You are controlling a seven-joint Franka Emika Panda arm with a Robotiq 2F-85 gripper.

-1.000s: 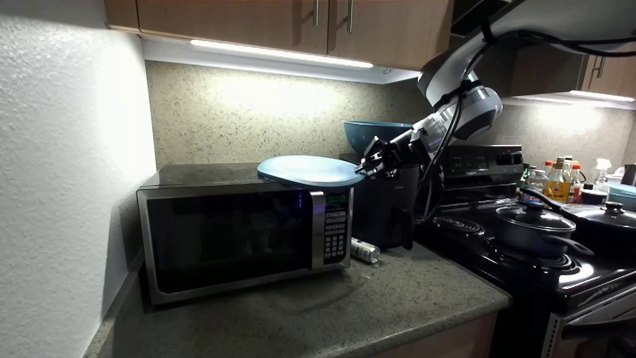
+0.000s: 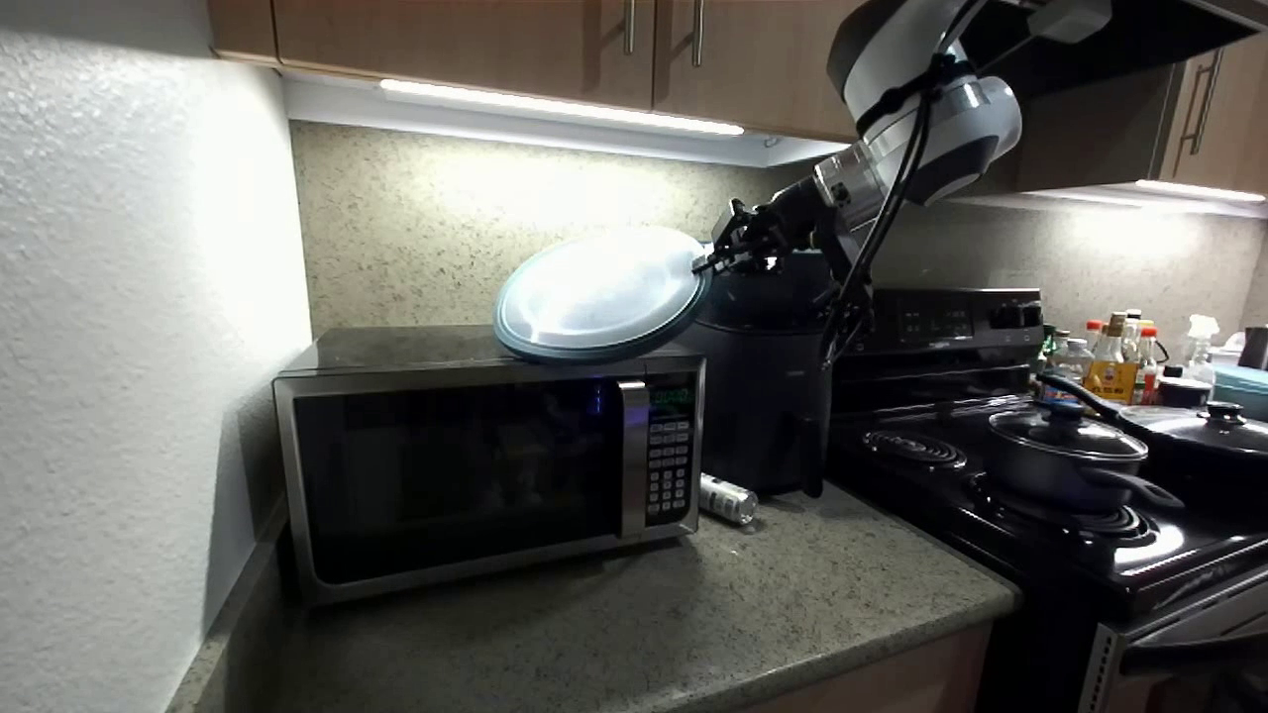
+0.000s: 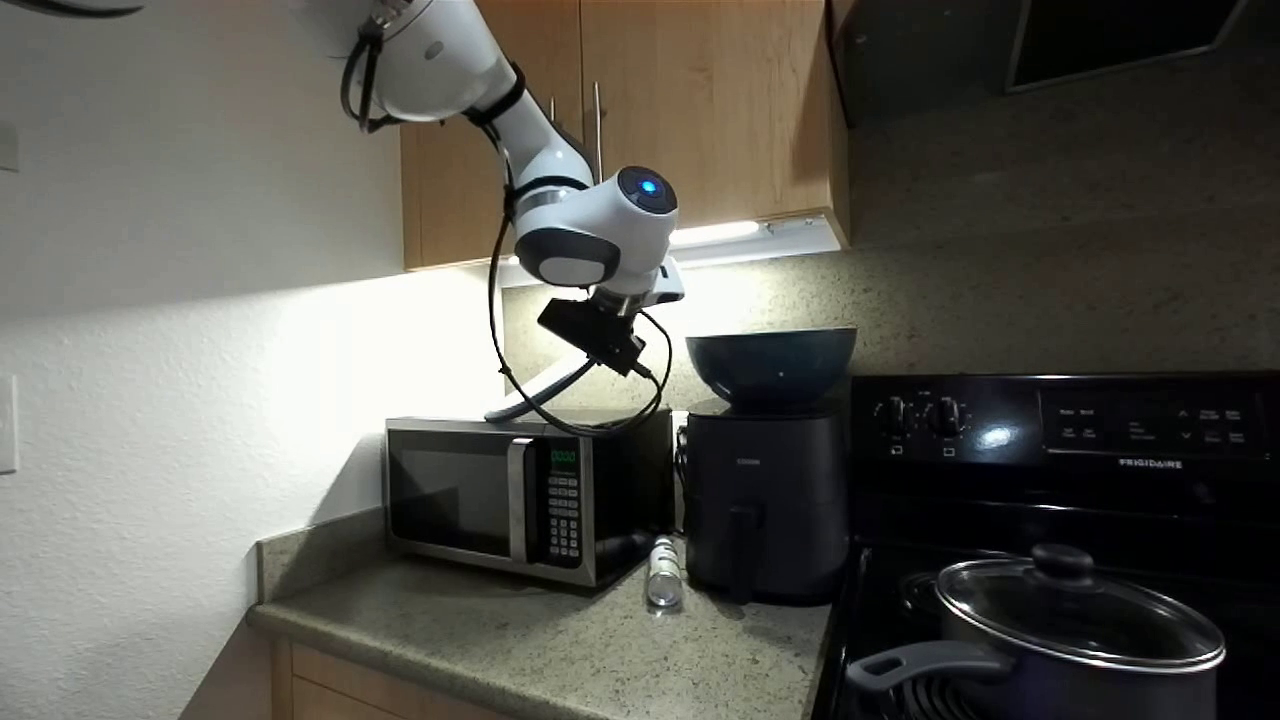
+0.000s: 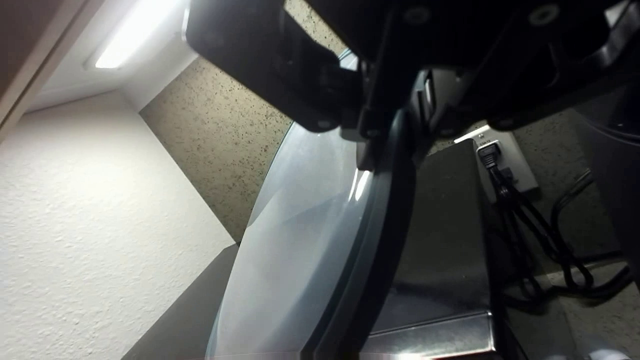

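Observation:
A round lid with a pale, see-through middle and a blue-grey rim (image 2: 600, 293) is tilted above the front right of the microwave's top, its right side raised. My gripper (image 2: 703, 261) is shut on the lid's raised edge. In the wrist view the lid (image 4: 294, 240) runs down from between the fingers, its dark rim towards the right. Exterior view 2 shows only a thin, slanting part of the lid (image 3: 542, 390) behind the wrist, and the fingertips are hidden there. Whether the lid's low edge touches the microwave (image 2: 464, 475) cannot be told.
A blue bowl (image 3: 774, 364) sits on the black air fryer (image 3: 768, 504) right of the microwave. A clear bottle (image 2: 727, 499) lies on the counter between them. Cabinets (image 2: 475, 53) hang overhead. A lidded pot (image 2: 1064, 446) stands on the stove. The front counter is clear.
My gripper has risen with the lid's right edge. The lid has gone from nearly flat over the microwave to steeply tilted, and the gripper and lid now hide part of the bowl in exterior view 1.

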